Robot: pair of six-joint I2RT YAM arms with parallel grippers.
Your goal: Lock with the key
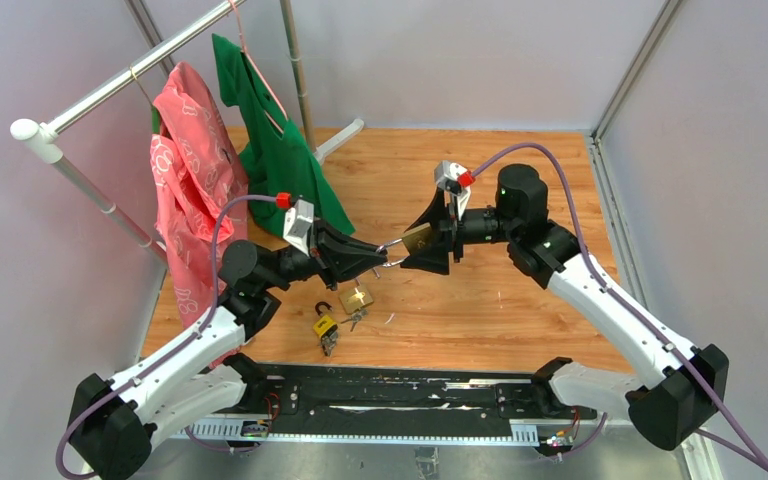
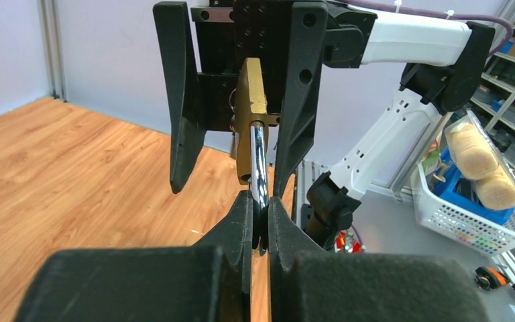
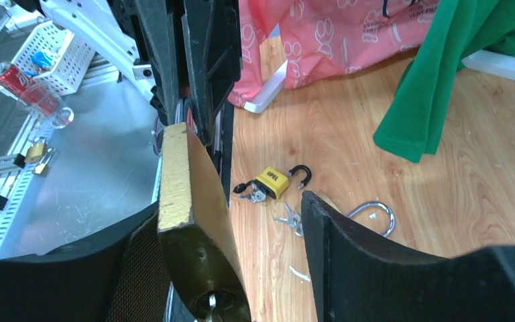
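A brass padlock (image 1: pixel 416 236) is held up between the arms by its shiny shackle, on which my left gripper (image 1: pixel 383 258) is shut; in the left wrist view the shackle (image 2: pixel 259 154) runs upright into the fingertips. My right gripper (image 1: pixel 422 245) surrounds the lock body with its fingers apart; in the left wrist view they stand either side of it with gaps. The right wrist view shows a keyhole in the body's end with something small and silver in it, possibly a key.
A yellow padlock (image 1: pixel 325 325) with keys and another brass padlock (image 1: pixel 357 298) with keys (image 3: pixel 294 221) lie on the wooden floor (image 1: pixel 520 320). A rack with pink and green cloths (image 1: pixel 280 170) stands at left. The floor at right is clear.
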